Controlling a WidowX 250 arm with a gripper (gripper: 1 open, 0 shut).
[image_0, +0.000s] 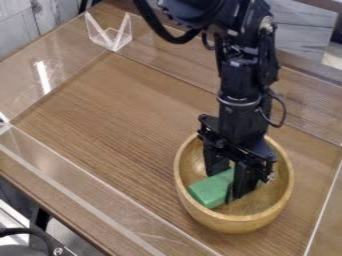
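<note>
My black gripper reaches down from the top of the view into a round wooden bowl at the lower right. A green object lies in the bowl, partly hidden behind the fingers. The fingers are down around its right part and look shut on it.
The wooden table is mostly clear to the left of the bowl. A small clear plastic piece is at the upper left. A pale panel is at the back right, and dark cables lie at the lower left corner.
</note>
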